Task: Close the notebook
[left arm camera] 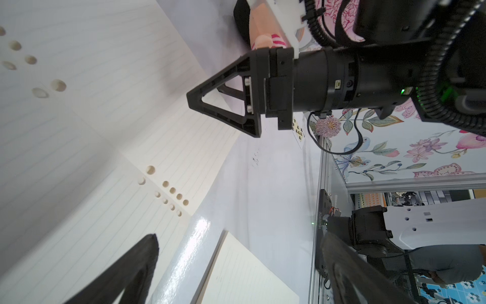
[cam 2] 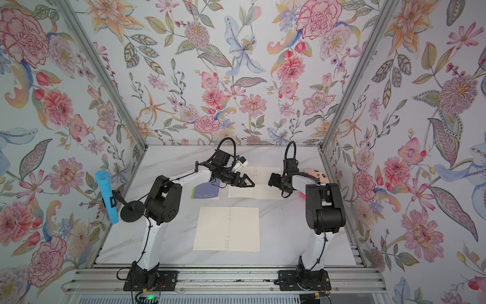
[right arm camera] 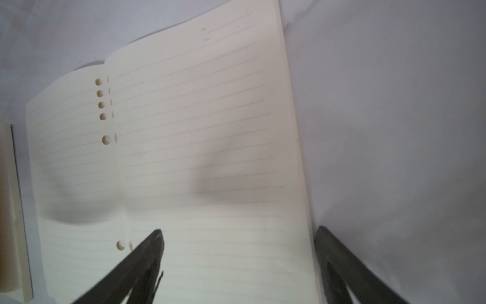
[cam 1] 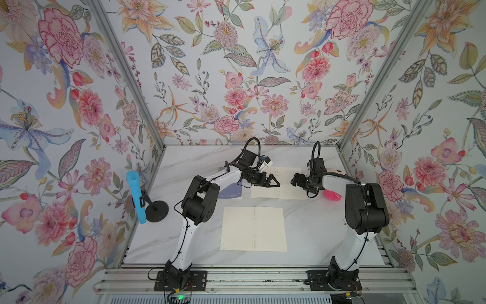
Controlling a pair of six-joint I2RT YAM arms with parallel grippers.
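An open notebook with lined, punched pages (cam 1: 290, 190) lies at the back centre. My left gripper (cam 1: 270, 181) hangs over its left page and middle, fingers apart, with nothing seen between them. At its right page is my right gripper (cam 1: 298, 181); in the right wrist view its fingertips are apart, the right one at the page's outer edge (right arm camera: 303, 192). A second open notebook (cam 1: 238, 228) lies flat at the front centre.
A purple-blue notebook (cam 2: 205, 191) lies left of the back one, partly under my left arm. A pink item (cam 1: 331, 194) is at the right, and a blue object on a black stand (cam 1: 135, 195) at the far left. The front right is clear.
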